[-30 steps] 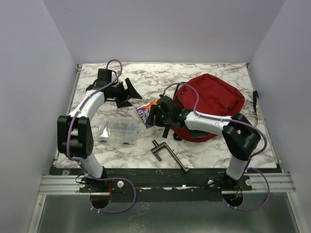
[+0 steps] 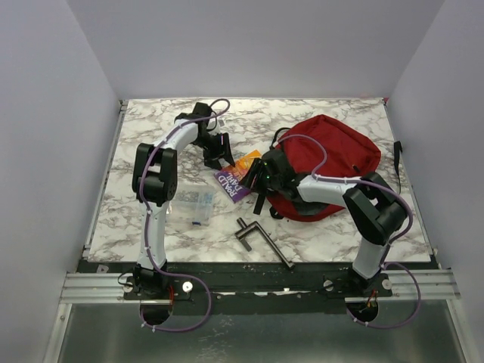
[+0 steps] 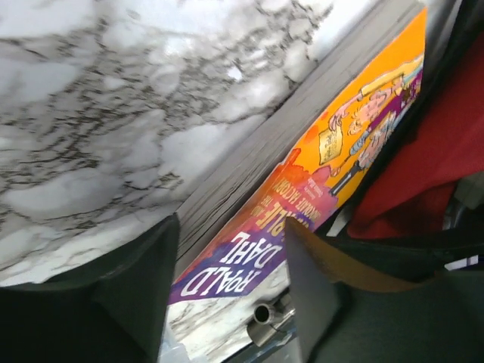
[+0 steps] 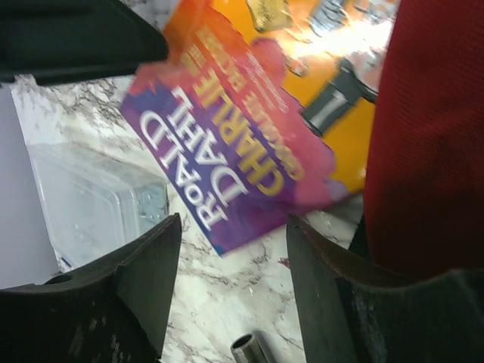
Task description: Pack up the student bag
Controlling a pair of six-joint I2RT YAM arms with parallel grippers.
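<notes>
The Roald Dahl book (image 2: pixel 233 183), orange and purple, lies on the marble table. In the left wrist view its page edge and cover (image 3: pixel 348 136) fill the middle. My left gripper (image 2: pixel 219 155) is over its upper left, fingers apart around the near end (image 3: pixel 231 261), nothing visibly clamped. My right gripper (image 2: pixel 253 170) is at the book's right, beside the red bag (image 2: pixel 333 151); in the right wrist view the open fingers (image 4: pixel 144 280) frame the lower edge of the cover (image 4: pixel 227 151).
A clear plastic case (image 2: pixel 190 204) lies to the left. A dark angular metal piece (image 2: pixel 268 246) lies at the front centre. The back left of the table is clear.
My left gripper has moved right and down onto the book, its fingers closer together. My right gripper has moved slightly right from where it was about a second ago.
</notes>
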